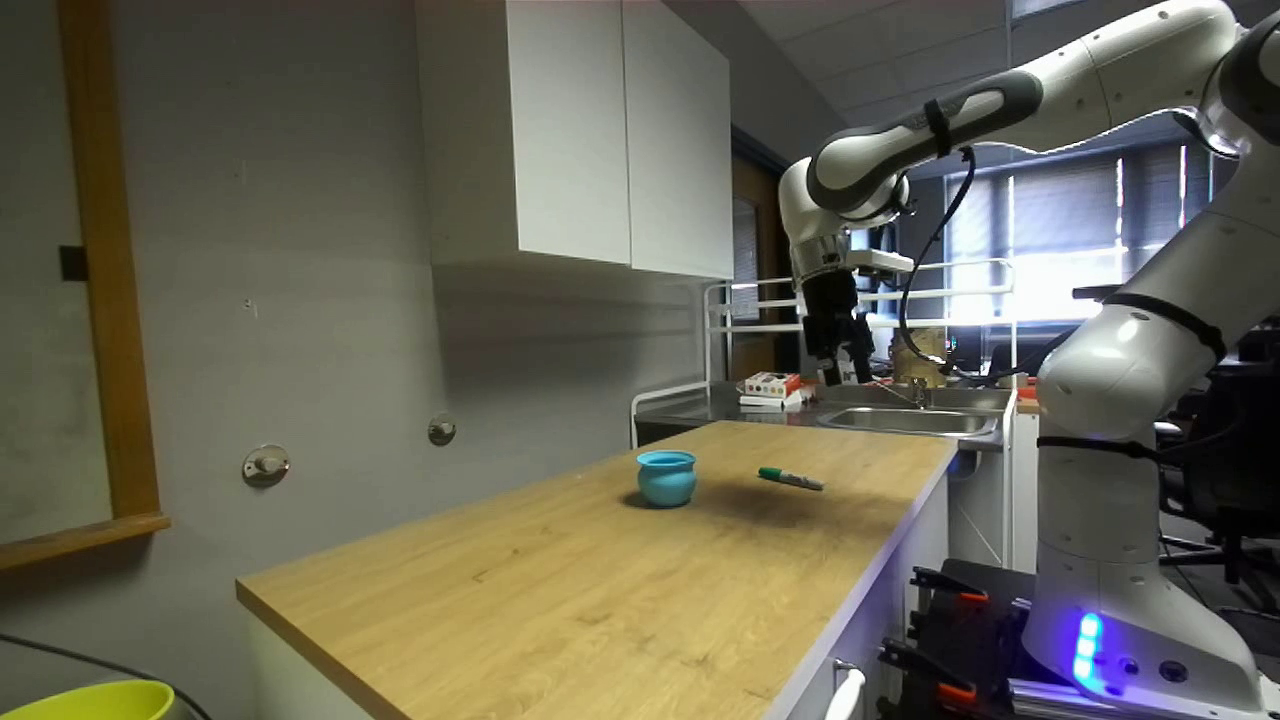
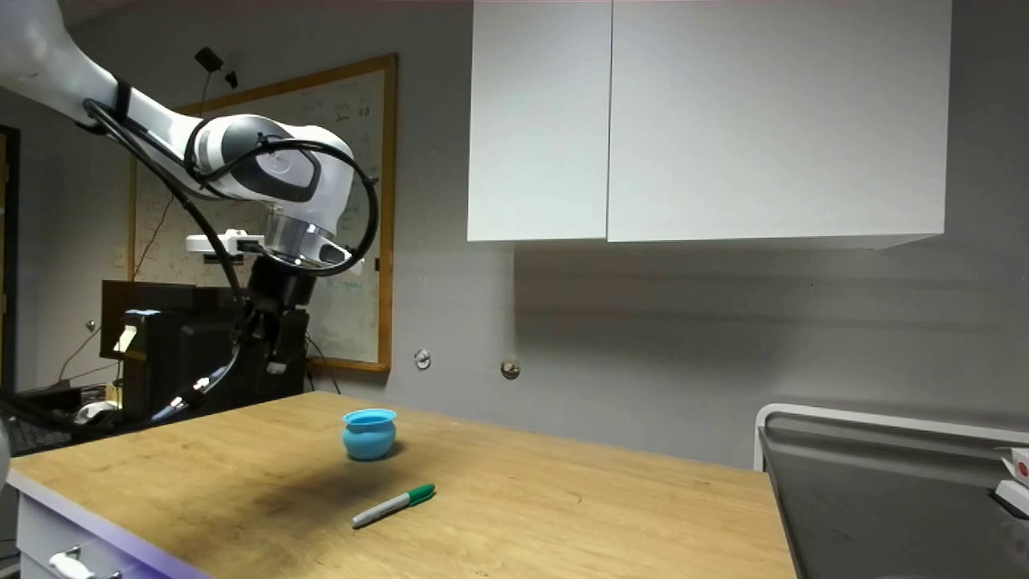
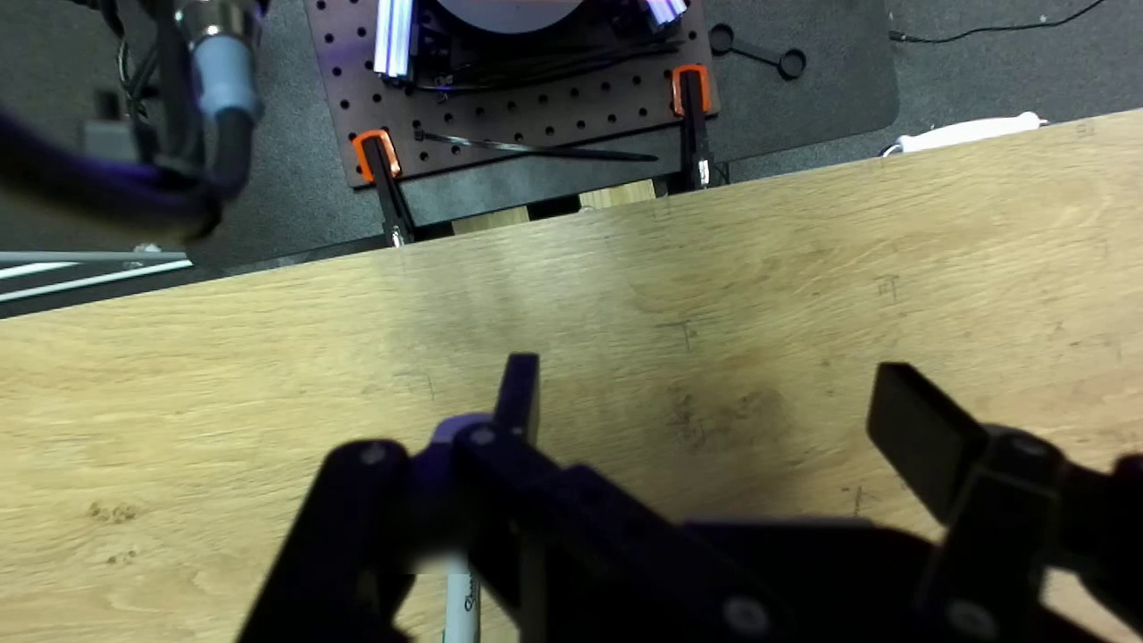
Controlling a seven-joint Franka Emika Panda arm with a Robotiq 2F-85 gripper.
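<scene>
A small turquoise pot [image 1: 666, 479] with a flared rim stands upright on the wooden counter. Near it lies a grey marker with a green cap [image 2: 395, 505], flat on the wood and apart from the pot [image 2: 369, 434]. High above the counter hangs my gripper [image 1: 849, 374], pointing down and touching neither object. In the wrist view its fingers are spread wide, and bare counter shows between the tips of the gripper. Only the end of the marker [image 3: 462, 605] shows there, below the left finger; the pot is not visible in that view.
White cabinets [image 1: 624, 138] hang on the wall over the counter's back. Beyond the counter's far end are a sink [image 1: 908, 420] and a red-and-white box [image 1: 770, 385]. Much of the wooden counter [image 1: 540, 600] is bare.
</scene>
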